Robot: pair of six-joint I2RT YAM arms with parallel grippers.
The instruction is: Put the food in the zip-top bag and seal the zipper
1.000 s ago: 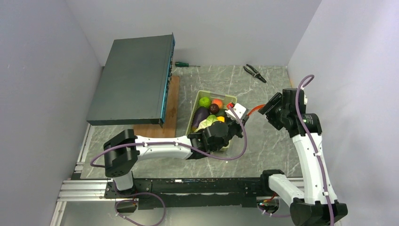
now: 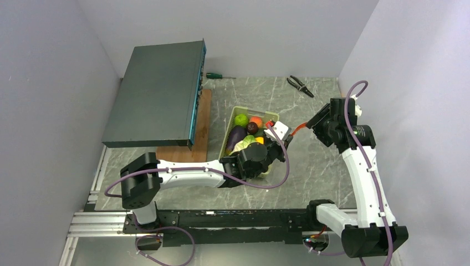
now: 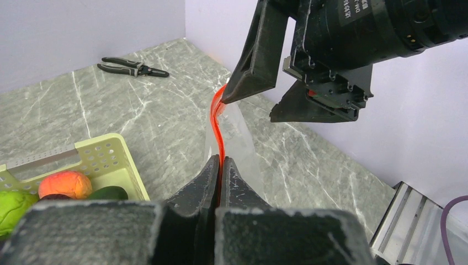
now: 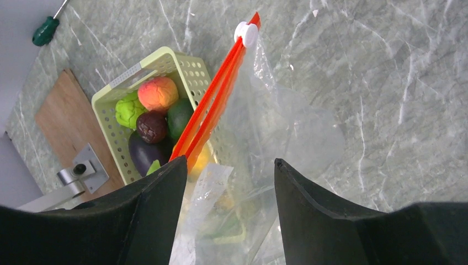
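A clear zip top bag (image 4: 287, 127) with a red-orange zipper strip (image 4: 218, 94) and white slider (image 4: 246, 34) stands above the counter, beside a basket (image 4: 193, 72) of food. My left gripper is shut on the bag's zipper strip. My right gripper is part open at the bag's top, one finger beside the upper end of the strip in the left wrist view. In the right wrist view, clear film lies between and below its fingers; whether they touch it I cannot tell.
A large dark metal case (image 2: 152, 88) above a wooden board (image 2: 202, 111) fills the left. A screwdriver (image 2: 213, 75) and pliers (image 2: 300, 86) lie at the back. The counter (image 2: 299, 177) is clear at front right; a wall stands close on the right.
My right arm has moved slightly toward the back of the counter, its gripper shifting a little. The left arm holds still.
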